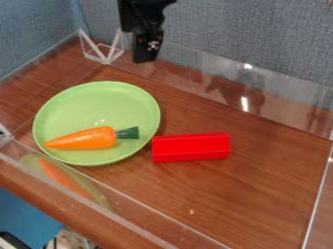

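Observation:
A black robot gripper (144, 49) hangs at the top centre of the camera view, raised above the back of the table and clear of the objects; its fingers look open, with nothing visible between them, though they are small and dark. An orange toy carrot (81, 139) with a green top lies on a green plate (97, 99) at the left. A red rectangular block (192, 148) lies on the wooden table just right of the plate.
Clear plastic barriers (247, 97) edge the table, with a clear plastic corner brace at the back left. The wood is bare to the right of and in front of the red block.

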